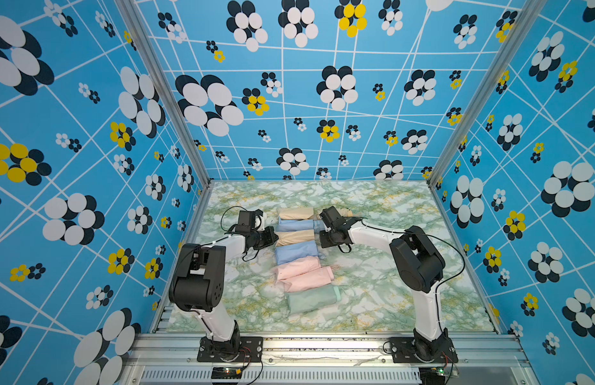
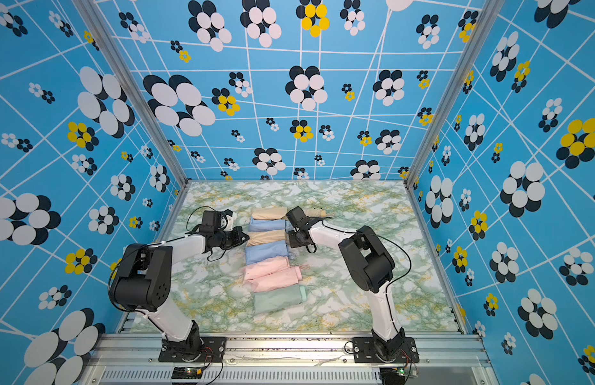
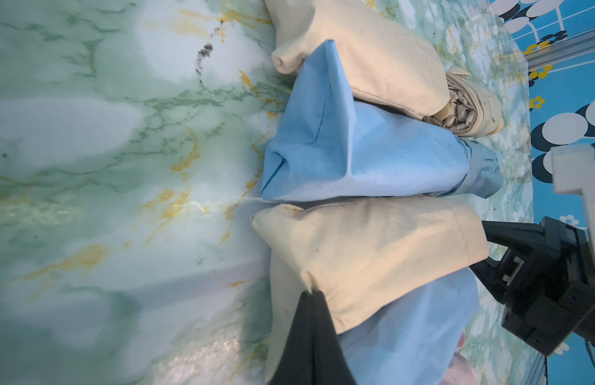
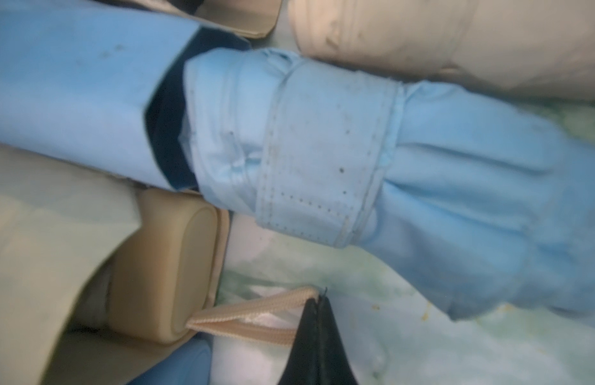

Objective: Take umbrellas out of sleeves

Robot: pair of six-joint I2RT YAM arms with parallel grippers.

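Note:
In the left wrist view, a beige sleeve (image 3: 387,247) has its closed end drawn into a small peak. My left gripper is shut on that fold of cloth. A beige umbrella handle (image 4: 175,263) shows in the mouth of this sleeve in the right wrist view, with a cord loop (image 4: 252,314) running from it. My right gripper is shut at the far end of the loop; whether the cord is pinched cannot be told. Just behind, a blue umbrella (image 4: 329,154) sticks partly out of its blue sleeve (image 4: 85,89).
Farther back lies another beige sleeve (image 1: 296,213), its umbrella partly out. Towards the front are a blue sleeve (image 1: 296,252), two pink sleeves (image 1: 300,267) and a green one (image 1: 313,299), close together. The marble table (image 1: 387,301) is clear at the front right.

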